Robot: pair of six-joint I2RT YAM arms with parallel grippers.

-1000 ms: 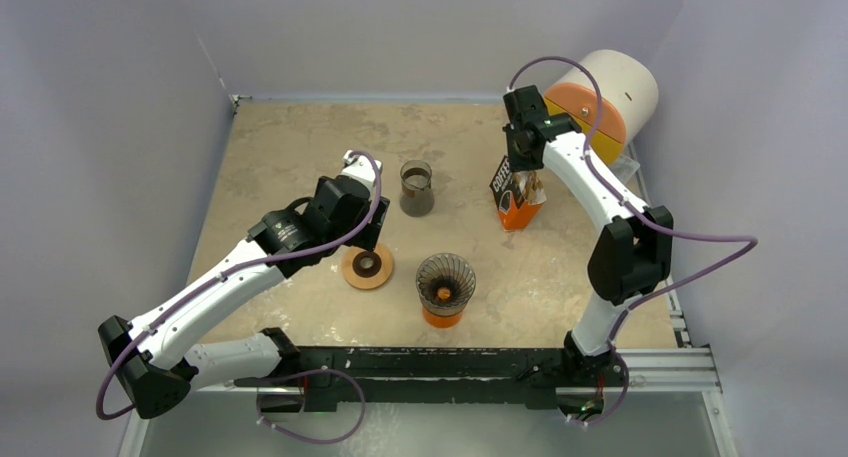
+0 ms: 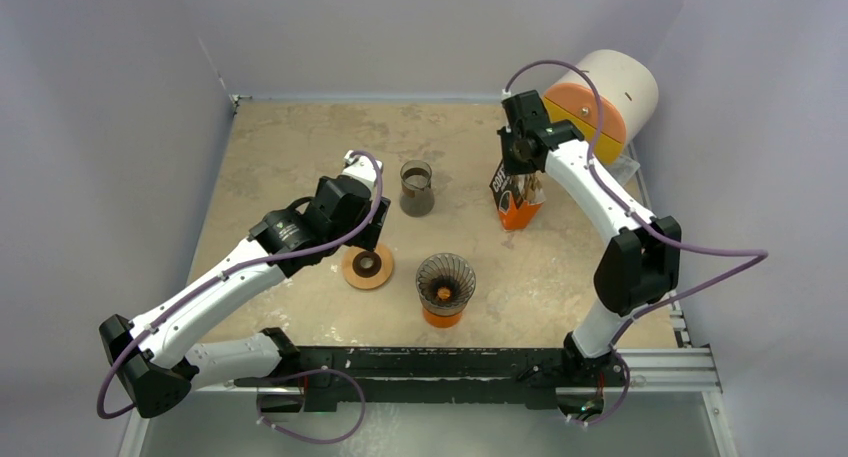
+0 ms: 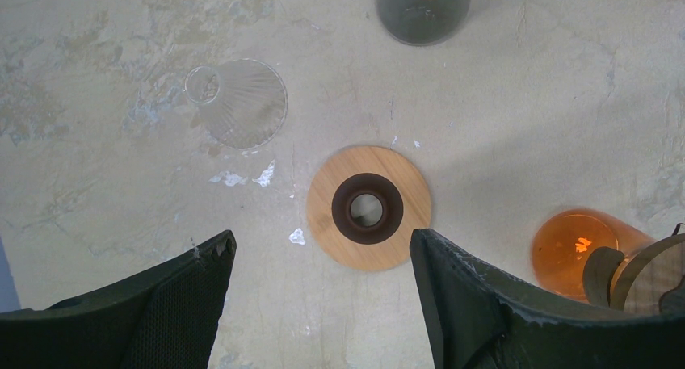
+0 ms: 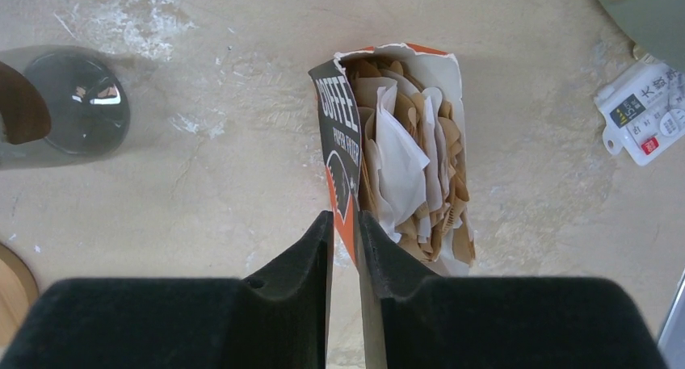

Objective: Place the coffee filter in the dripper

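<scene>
The dripper [image 2: 445, 277], ribbed over an orange base, stands front centre, cut off at the lower right of the left wrist view. The coffee filter box [image 4: 339, 119] holds upright white and brown filters [image 4: 400, 163]. My right gripper hangs over the box, its fingertips a narrow gap apart at the box's left edge in its wrist view; no filter shows clearly between them. My left gripper is open above the table near a wooden disc [image 3: 339, 240] with a dark ring, nothing between its fingers.
A glass carafe [image 2: 418, 197] stands at the back centre. A clear cone [image 3: 242, 111] lies left of the disc in the left wrist view. A white cylindrical machine [image 2: 625, 87] is at the back right, with a small white tag [image 4: 638, 111] beside it. The back-left table is clear.
My right arm has shifted slightly over the filter box, its wrist now a little lower in the top view than a second ago. The left arm has not visibly moved.
</scene>
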